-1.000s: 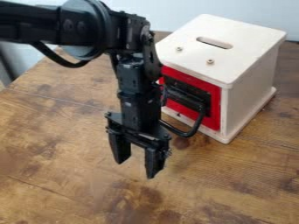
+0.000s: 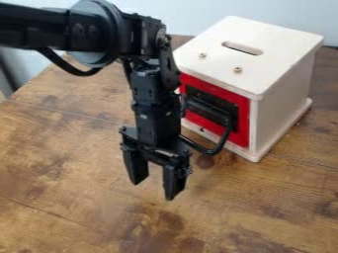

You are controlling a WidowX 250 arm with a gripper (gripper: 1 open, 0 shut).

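My black gripper (image 2: pixel 154 174) points down over the wooden table, left of and in front of a pale wooden box (image 2: pixel 275 107), with its two fingers apart and nothing between them. The box has a slot and small round fittings on its top and a red front panel (image 2: pixel 239 116) with dark parts on it, partly hidden by my arm and cable.
The brown table (image 2: pixel 73 188) is clear to the left, in front and to the lower right of the gripper. Its far edge and a pale background show at the upper left.
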